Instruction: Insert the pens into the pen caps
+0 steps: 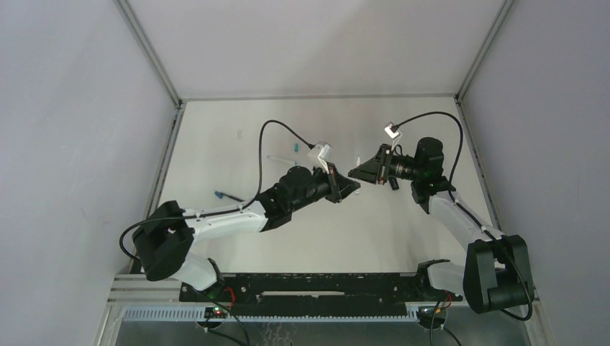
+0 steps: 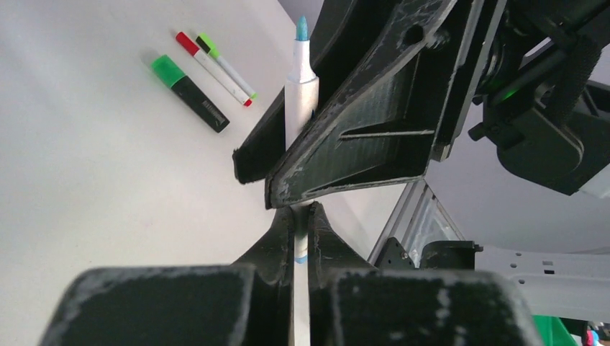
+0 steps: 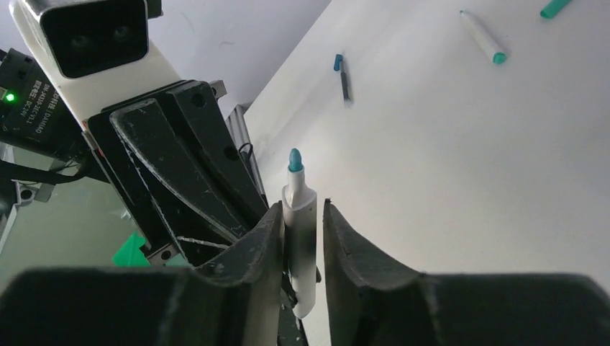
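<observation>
A white pen with a teal tip (image 2: 301, 108) stands upright, tip up, in the left wrist view. My left gripper is shut on its lower part. In the top view, my left gripper (image 1: 357, 187) and my right gripper (image 1: 351, 174) meet near mid-table. Seen from the right wrist, the right gripper's part-open fingers (image 3: 345, 249) stand on either side of the pen (image 3: 301, 234), with a gap showing on its right side. A loose teal cap (image 3: 554, 9) and a white pen with a green end (image 3: 482, 37) lie on the table.
Also on the table are a green-capped black marker (image 2: 188, 92), a red-capped white pen (image 2: 214, 70), a lime-capped pen (image 2: 227, 66) and a dark pen with a blue cap (image 3: 344, 78). The front of the table (image 1: 345, 238) is clear.
</observation>
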